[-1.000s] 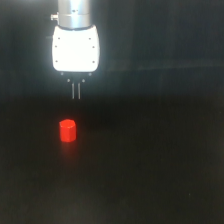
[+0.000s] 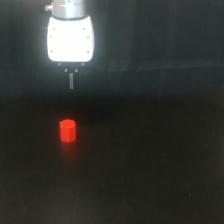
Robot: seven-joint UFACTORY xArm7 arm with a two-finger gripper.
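A small red block [image 2: 68, 131] rests on the dark surface, left of centre in the camera view. Above it, and slightly to its right, hangs my gripper [image 2: 71, 88] below its white hand [image 2: 71, 39]. The two thin fingers are close together, so the gripper looks shut, and nothing shows between them. A clear gap separates the fingertips from the block's top.
The dark table [image 2: 140, 165] is bare around the block, with wide free room to the right and in front. A dark curtain-like backdrop [image 2: 160, 45] stands behind.
My gripper has moved up and a little to the left. Its fingers, apart before, have come together. The red block has stayed in place.
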